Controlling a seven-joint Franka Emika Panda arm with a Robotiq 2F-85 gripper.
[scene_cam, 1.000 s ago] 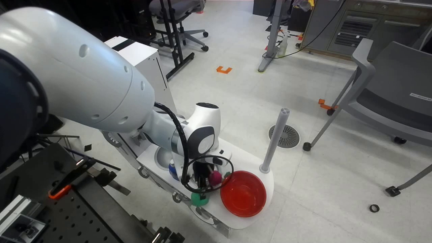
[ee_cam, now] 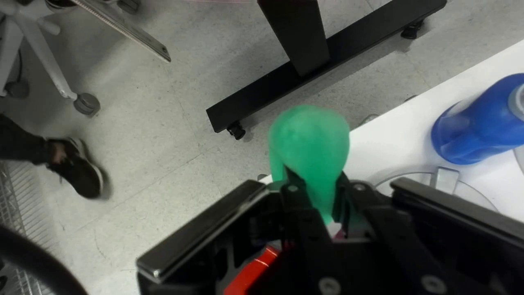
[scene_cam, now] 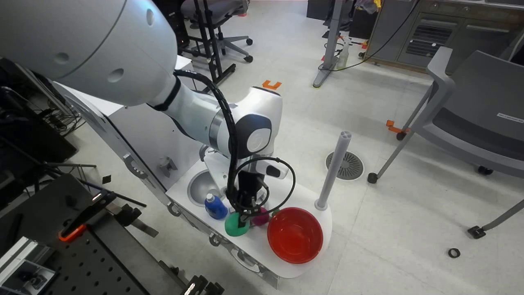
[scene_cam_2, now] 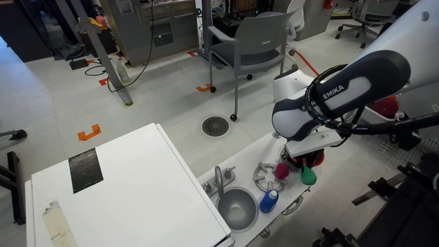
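A green rounded object is pinched between the fingers of my gripper in the wrist view. In exterior view 1 that green thing appears above the white counter's front edge, left of the red bowl. Exterior view 2 shows it hanging below the hand, partly in front of the red bowl. A magenta round object rests at the grey burner. Upright beside the sink stands a blue bottle. Whether the green thing touches anything below is hard to tell.
The grey sink and its faucet lie at one end of the counter. A grey post rises behind the red bowl. A tall white cabinet borders the sink side. A cable loop hangs around the hand.
My arm has risen, carrying the green object with it. The blue bottle is now more fully in view; the bowl has stayed put.
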